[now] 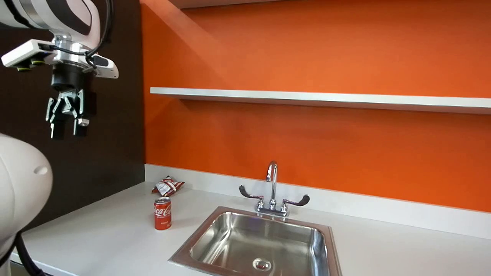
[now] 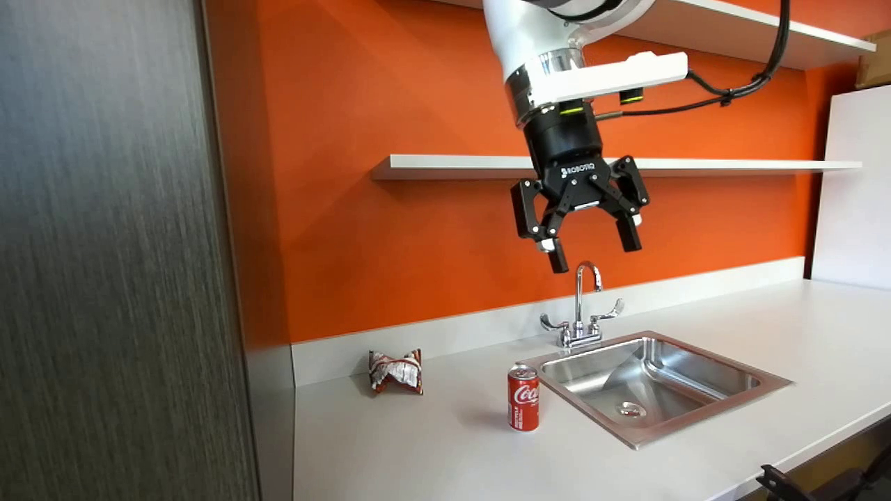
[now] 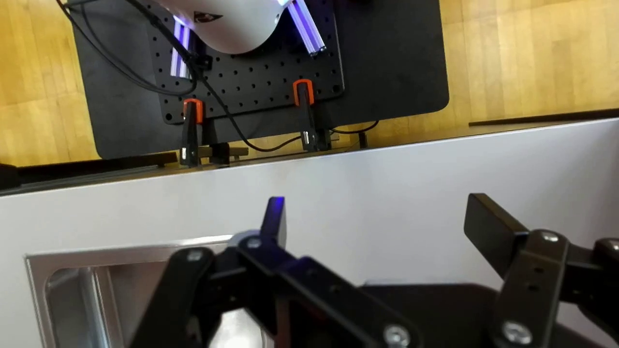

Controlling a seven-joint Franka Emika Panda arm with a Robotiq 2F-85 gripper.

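My gripper [image 2: 594, 252] hangs open high above the counter, its two black fingers well apart and nothing between them. In exterior view 1 the gripper [image 1: 66, 131] is at the upper left, in front of the dark side panel. A red Coca-Cola can [image 1: 162, 214] stands upright on the counter, left of the sink, far below the gripper. Behind the can, near the back wall, lies a small crumpled red and white snack bag [image 2: 396, 371]. The wrist view shows the open fingers [image 3: 493, 235] over bare counter; neither the can nor the bag appears there.
A steel sink [image 1: 202, 234] is set into the counter, with a chrome faucet [image 1: 272, 188] rising behind it. A white shelf [image 1: 322, 96] runs along the orange wall. The counter [image 2: 401, 459] is clear around the can and in front of the bag.
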